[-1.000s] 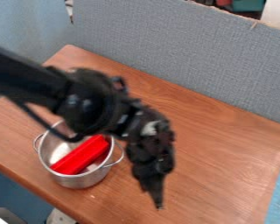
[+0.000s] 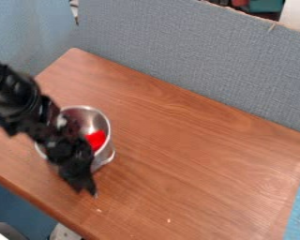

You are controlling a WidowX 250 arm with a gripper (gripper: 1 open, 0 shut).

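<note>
A steel pot [image 2: 98,119] stands at the left of the wooden table, with a red object [image 2: 95,140] inside it. My black gripper [image 2: 86,187] reaches in from the left across the front of the pot, hiding much of it, its tip low at the pot's front side. The gripper looks shut, with nothing visible between its fingers, though the tip is dark and small.
Grey padded walls [image 2: 178,66] border the table at the back and left. The middle and right of the table are clear. A light blue strip [image 2: 298,211] lies at the right edge.
My arm and gripper have moved left, from right of the pot to over its front. The pot appears shifted up and slightly left, with more of it now hidden by the arm.
</note>
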